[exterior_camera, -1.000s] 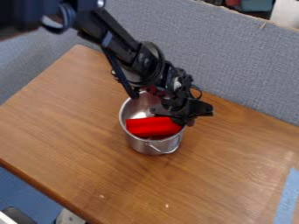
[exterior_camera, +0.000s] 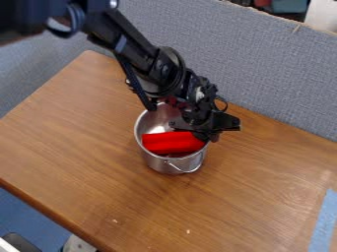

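A silver metal pot stands on the wooden table, with a bright red object lying inside it. My black gripper reaches down from the upper left to the pot's back right side, its lower end over the rim beside the red object. The fingertips are dark and overlap, so whether they are open, shut or holding anything cannot be told.
The wooden table is clear to the left, front and right of the pot. A grey padded wall runs along the back. Blue floor shows at the lower left.
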